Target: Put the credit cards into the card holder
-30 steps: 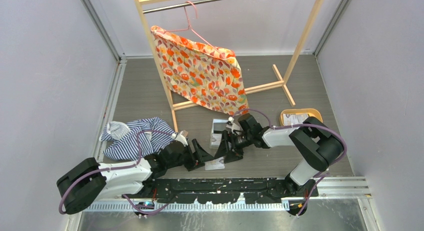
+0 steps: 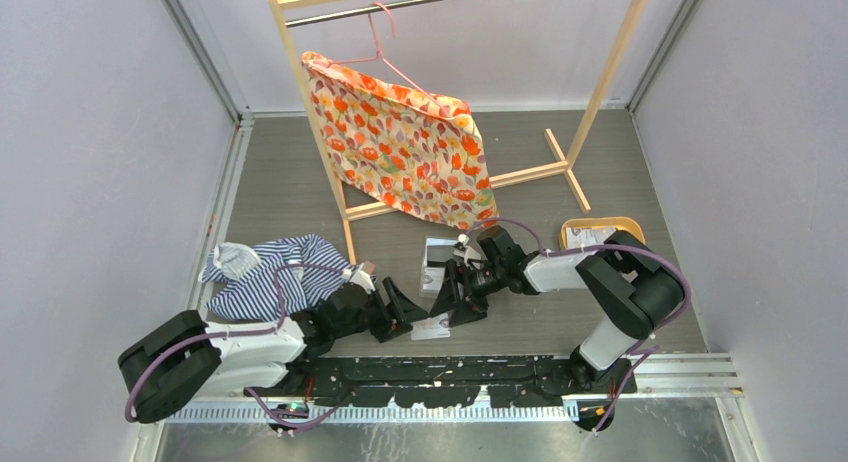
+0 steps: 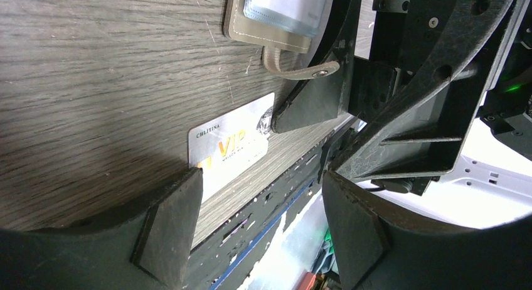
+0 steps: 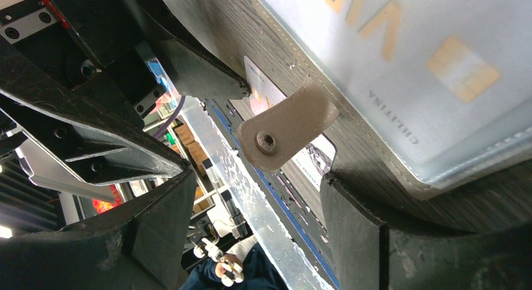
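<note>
A silver VIP card [image 3: 227, 142] lies flat on the table near its front edge. My left gripper is open, one fingertip at the card's near left corner, the other well apart from it. At the card's opposite end is a fingertip of my right gripper, whose fingers also stand apart. Just beyond the card is the beige card holder, with clear pockets and a snap strap [image 4: 295, 123] reaching over the card in the right wrist view. A VIP card [image 4: 401, 48] shows through its clear pocket.
A yellow tray [image 2: 628, 223] with cards in it sits at the right. Striped cloth [image 2: 275, 277] lies at the left. Behind stands a wooden rack [image 2: 530, 175] with a floral cloth [image 2: 405, 147]. Both grippers are close together at the front edge.
The left arm has shifted slightly to the right, and the card on the table has slid a little to the right too. The holder stays in about the same place.
</note>
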